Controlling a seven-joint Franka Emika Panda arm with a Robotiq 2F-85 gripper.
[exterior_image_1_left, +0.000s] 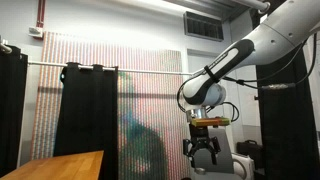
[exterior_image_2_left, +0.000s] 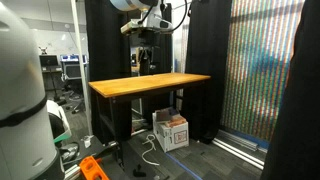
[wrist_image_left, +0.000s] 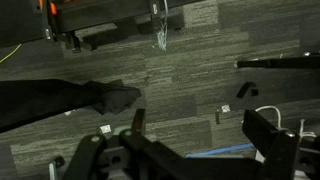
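My gripper hangs from the white arm, pointing downward, to the right of the wooden table in exterior view 1. In exterior view 2 the wooden tabletop is bare as far as it shows. Two dark fingers reach in from the bottom of the wrist view, one of these fingers at left and the other toward the right. They stand wide apart; my gripper is open, with only floor visible between them.
Grey carpet fills most of the wrist view, with a black cloth at left. Under the table stands a white box with things in it. Black curtains hang behind. A white cable lies on the floor.
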